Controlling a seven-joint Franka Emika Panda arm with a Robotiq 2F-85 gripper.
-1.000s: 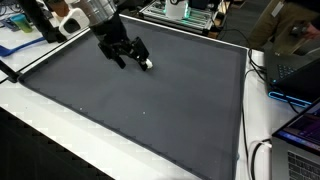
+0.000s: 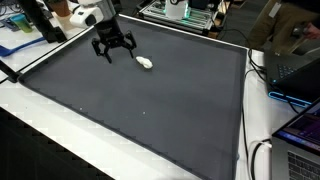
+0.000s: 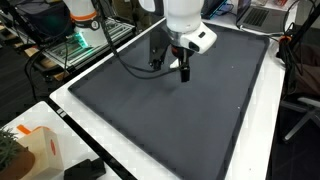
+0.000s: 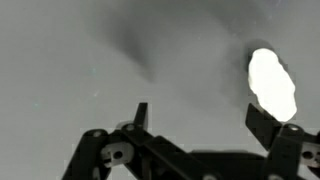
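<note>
A small, elongated white object lies on the dark grey board, near the right finger in the wrist view. My gripper is open, its fingers wide apart with only bare board showing between them. Exterior view 1 has the white object just to the right of the black gripper. In exterior view 2 the gripper hangs over the far part of the board, and I cannot make out the white object there.
Most of the board is bare. A laptop stands beyond its right side in exterior view 1. At the lower left of exterior view 2 are a wooden piece and a green item. A cable hangs beside the arm.
In exterior view 1 my gripper has moved up and to the left, away from the white object, which now shows more fully. The object appears to have stayed in place.
</note>
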